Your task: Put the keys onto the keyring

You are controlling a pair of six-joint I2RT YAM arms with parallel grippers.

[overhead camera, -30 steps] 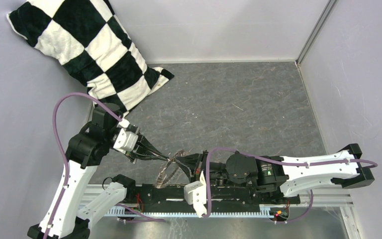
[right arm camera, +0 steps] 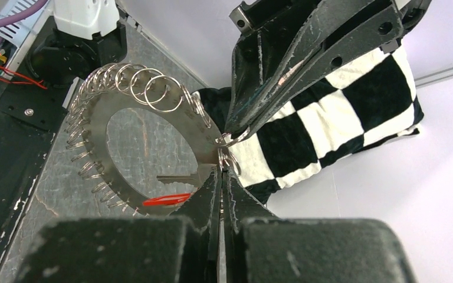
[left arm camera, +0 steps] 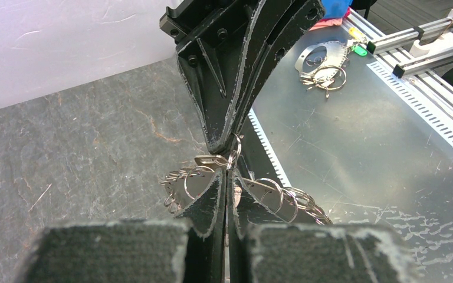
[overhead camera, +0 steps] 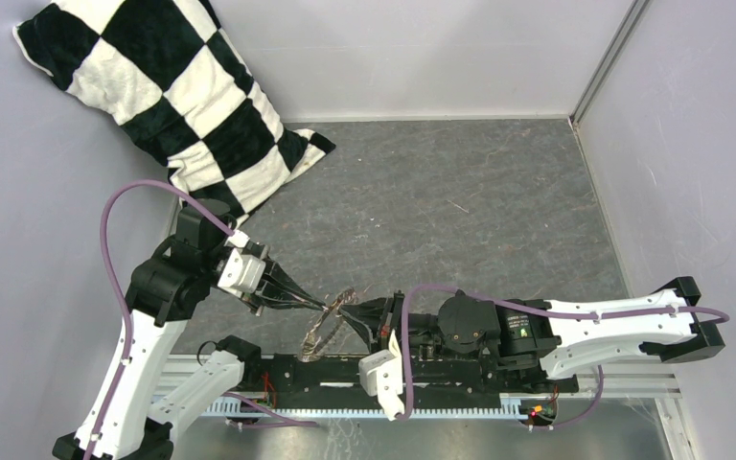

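The keyring is a large metal hoop [right arm camera: 103, 127] fringed with several small wire rings, hanging between my two grippers. My left gripper is shut at its edge, with a small ring [left arm camera: 235, 152] rising from the fingertips. From the other side comes my right gripper, also shut, its tips almost touching the left one's. Beside the right fingertips lies a key, its blade [right arm camera: 176, 178] pointing left, with a red piece [right arm camera: 168, 199] just below. Whether the right fingers pinch the key or a thin ring, I cannot tell. The fingers partly hide the hoop.
A second bunch of rings and metal plates [left arm camera: 323, 66] lies on the metal table in front. A checkered cushion [overhead camera: 187, 105] leans in the back left corner. The grey floor [overhead camera: 441, 201] beyond the arms is clear.
My right gripper has shifted slightly, its wrist moving a little right. The hoop hardly moved; the left arm has stayed still.
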